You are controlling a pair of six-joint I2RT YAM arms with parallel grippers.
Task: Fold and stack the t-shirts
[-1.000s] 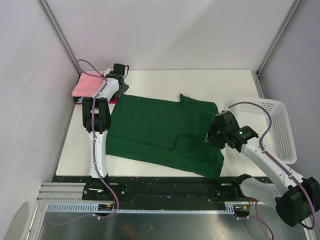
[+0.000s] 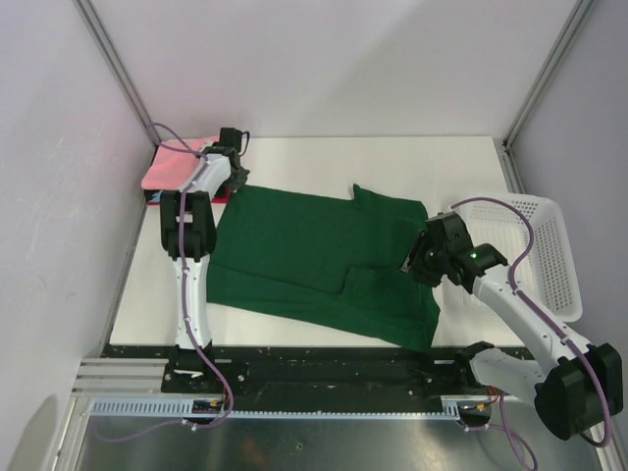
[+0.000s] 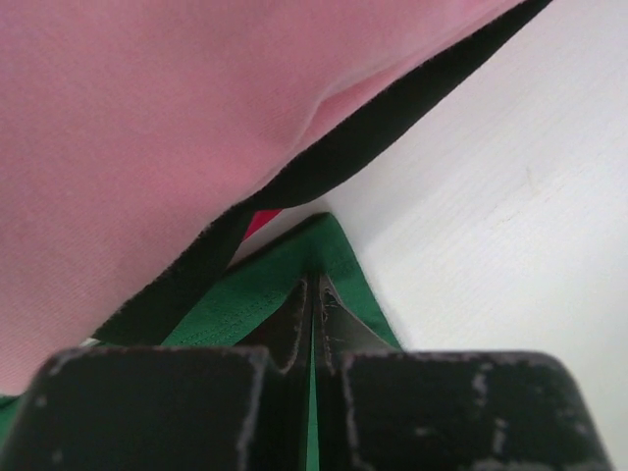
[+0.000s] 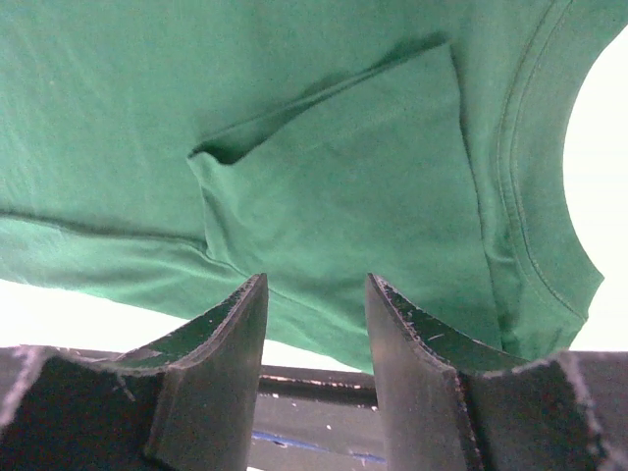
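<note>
A dark green t-shirt [image 2: 294, 231] lies spread over the middle of the table, its near strip and right part folded over on themselves. At its far left corner my left gripper [image 2: 243, 179] is shut; in the left wrist view its fingertips meet right over the green cloth [image 3: 343, 270], and no fold shows pinched between them. Folded shirts form a stack at the far left, with a pink one [image 2: 169, 169] on top and dark and red layers under it. Above the right part of the green shirt, my right gripper is open, with cloth visible below and beyond its fingers.
An empty white basket [image 2: 561, 265] stands at the right, beside the right arm. Bare white table [image 2: 451, 162] shows along the back and at the near edge. The stack's dark layer [image 3: 392, 123] overhangs close to the left fingertips.
My left gripper has shifted very slightly left and down toward the green corner. The right gripper has moved only a touch. The shirts look unchanged.
</note>
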